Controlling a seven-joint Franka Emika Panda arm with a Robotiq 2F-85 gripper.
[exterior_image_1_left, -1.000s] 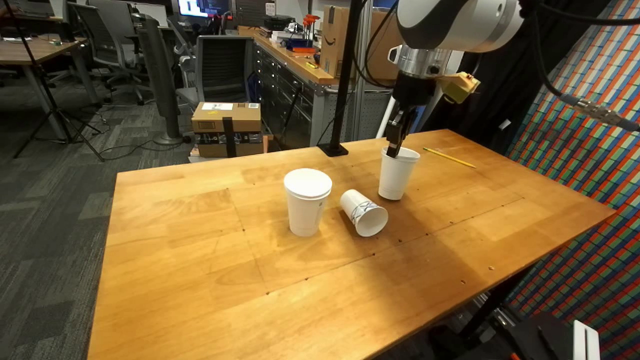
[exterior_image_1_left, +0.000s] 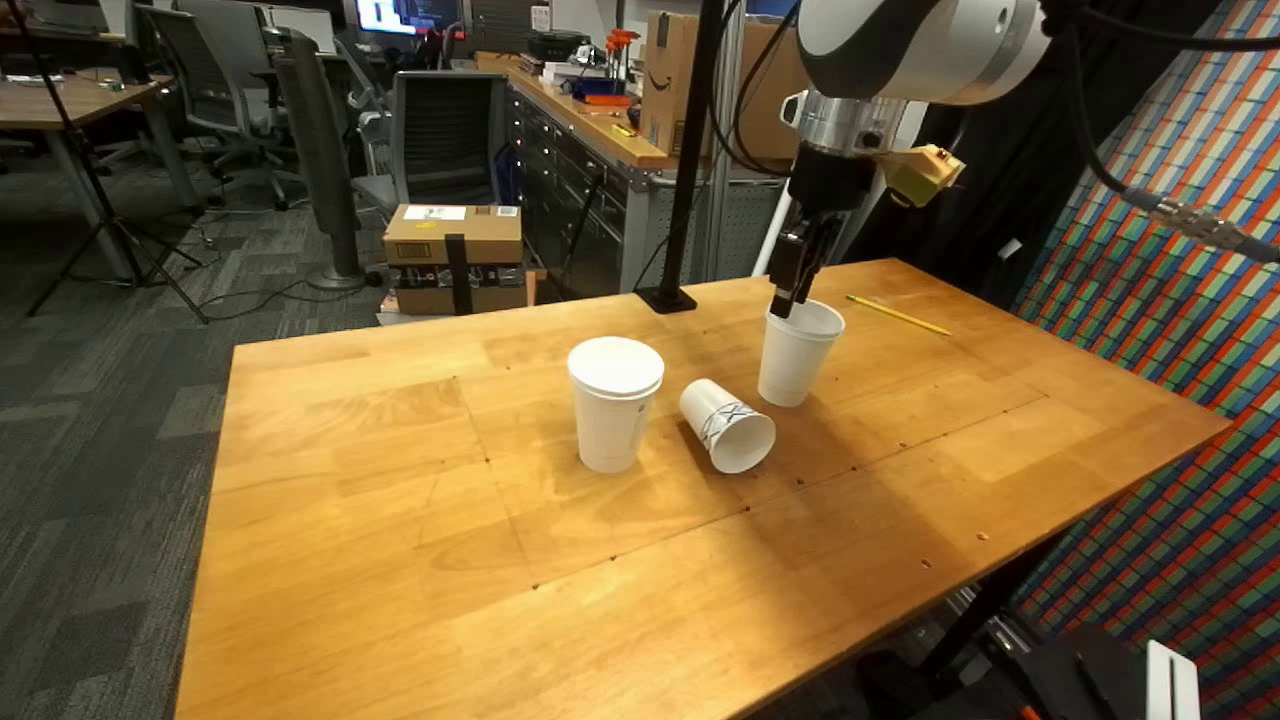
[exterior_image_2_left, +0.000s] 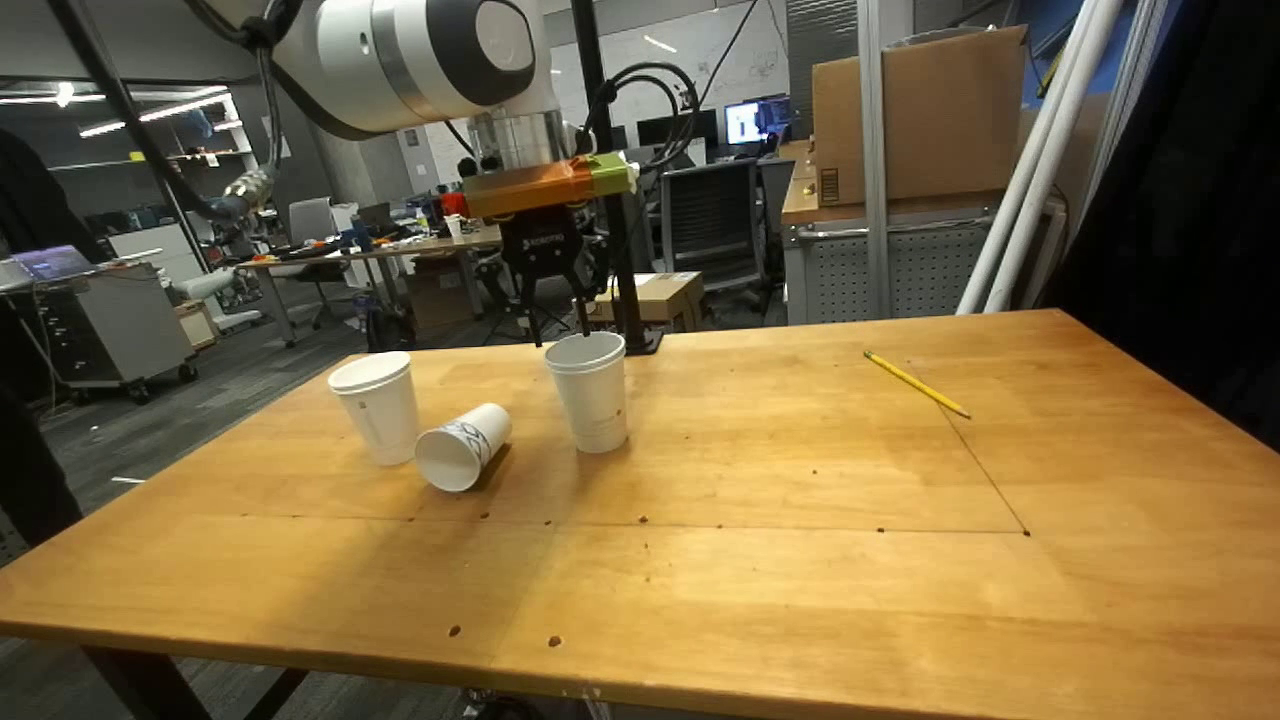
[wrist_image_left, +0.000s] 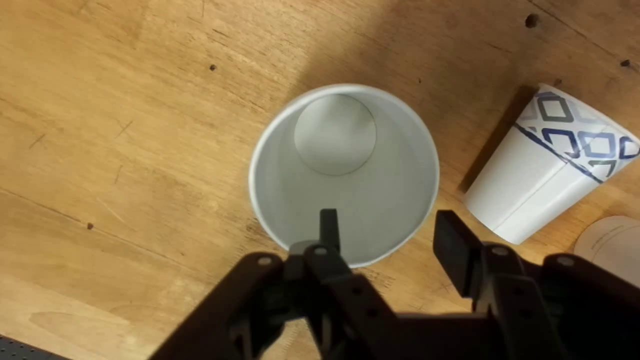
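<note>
An open white cup (exterior_image_1_left: 795, 360) stands upright on the table, its empty inside visible in the wrist view. My gripper is open at the cup's rim. One fingertip (wrist_image_left: 329, 228) overlaps the mouth of the cup, while the other sits outside the rim, on the side of the fallen cup. Whether either finger touches the cup, I cannot tell. The fallen paper cup (exterior_image_1_left: 728, 427), with a blue diamond pattern near its rim, lies on its side close by. Left of it in exterior view 1, a white lidded cup (exterior_image_1_left: 614, 408) stands upright.
A yellow pencil (exterior_image_2_left: 918, 385) lies on the wooden table (exterior_image_2_left: 768, 588), well clear of the cups. A black post (exterior_image_1_left: 686, 180) rises from the back edge behind the cups. The table's front and left areas are bare.
The open cup has shifted slightly toward the front in exterior view 1. My gripper has moved only a little, its fingertips slightly lower. The fallen cup and the lidded cup have stayed put.
</note>
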